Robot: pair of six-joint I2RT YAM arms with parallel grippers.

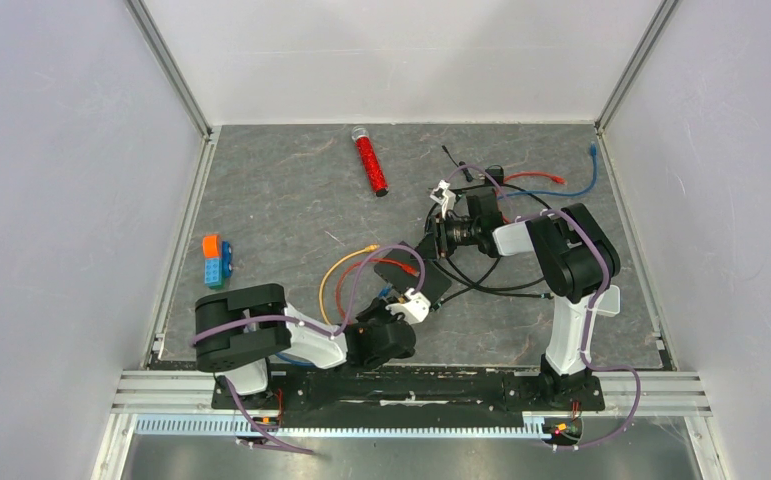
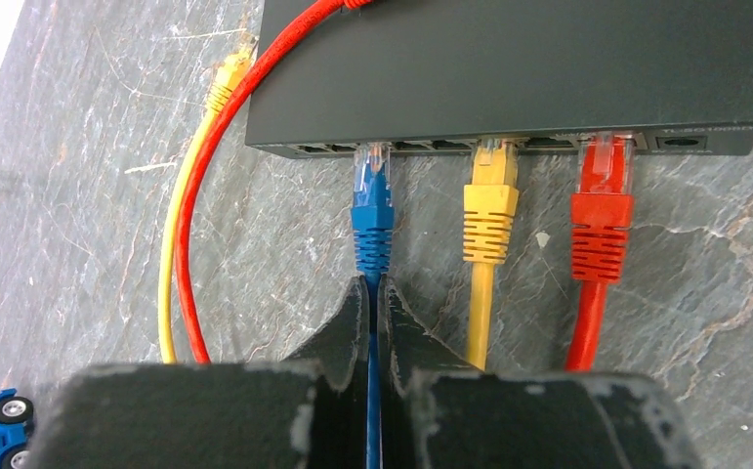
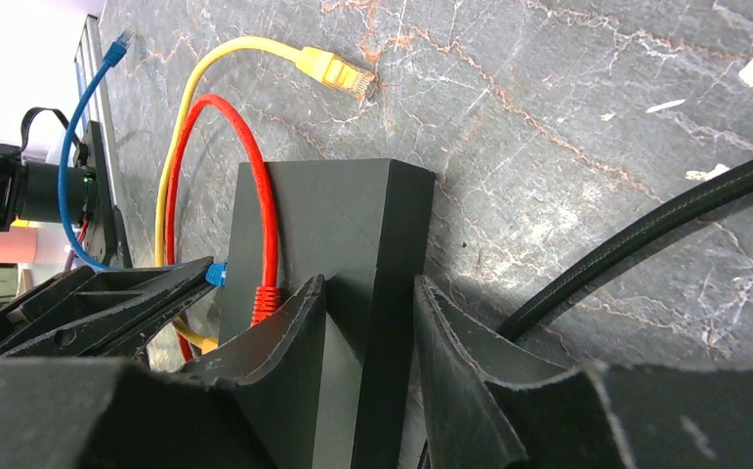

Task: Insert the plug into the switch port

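Observation:
In the left wrist view my left gripper is shut on the blue cable just behind its plug (image 2: 372, 220), whose clear tip is at a port in the front of the black switch (image 2: 519, 68); how deep it sits I cannot tell. A yellow plug (image 2: 491, 210) and a red plug (image 2: 603, 234) are in ports to its right. In the right wrist view my right gripper has its fingers at the switch's end (image 3: 304, 205), part open around its body.
Loose yellow (image 3: 328, 70) and red cables lie beside the switch. Black cables (image 3: 646, 225) cross the floor on the right. A red cylinder (image 1: 369, 165) lies at the back; toy blocks (image 1: 214, 262) sit at the left.

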